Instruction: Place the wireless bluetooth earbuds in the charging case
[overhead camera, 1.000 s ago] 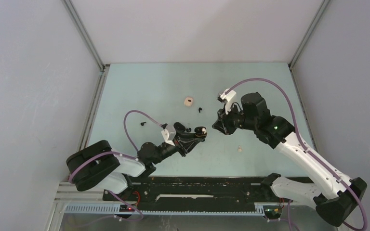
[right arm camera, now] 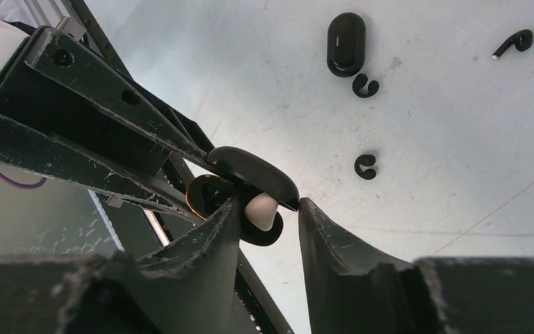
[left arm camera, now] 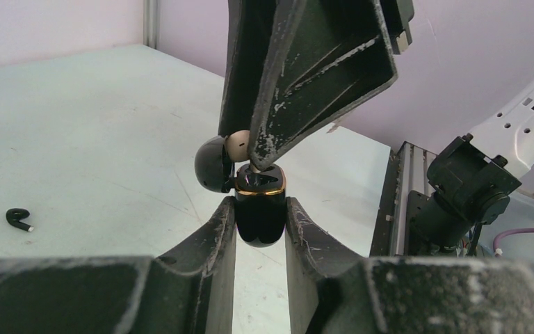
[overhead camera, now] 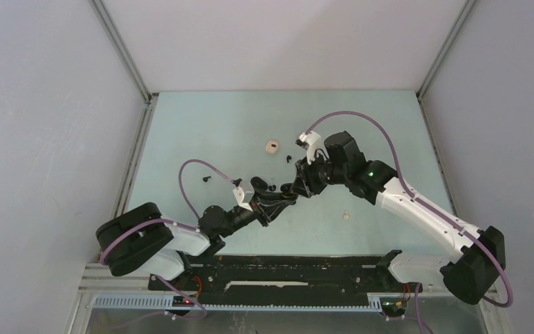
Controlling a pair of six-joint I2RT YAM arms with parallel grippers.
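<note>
My left gripper is shut on the black charging case (left arm camera: pixel 260 202), which has a gold rim and is held upright with its lid (left arm camera: pixel 213 163) open. My right gripper is at the top of that case, its fingers around a small beige piece (right arm camera: pixel 261 211) that sits at the case's opening, beside the lid; whether they grip it I cannot tell. In the right wrist view a black earbud (right arm camera: pixel 518 42) lies on the table, well away from the case.
A closed black oval case (right arm camera: pixel 346 45) and several small curled black pieces (right arm camera: pixel 365 166) lie on the table. A pale round object (overhead camera: pixel 272 147) stands toward the back; a small light item (overhead camera: pixel 346 216) lies front right.
My right arm has moved left, bringing its gripper from clear of the case onto its top. My left arm has stayed in place.
</note>
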